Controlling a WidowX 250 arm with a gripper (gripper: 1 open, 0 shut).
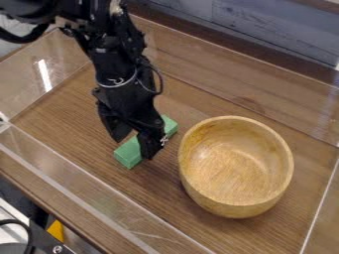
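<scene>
My black gripper (134,133) is lowered over a green block (129,151) on the wooden table, its fingers open on either side of the block's middle. The block lies diagonally, partly hidden by the gripper. To the right stands a round tan bowl (236,184), empty.
The wooden table (59,129) is clear to the left and behind. A raised edge runs along the back right. A small yellow object (55,228) and a dark cable lie at the lower left edge.
</scene>
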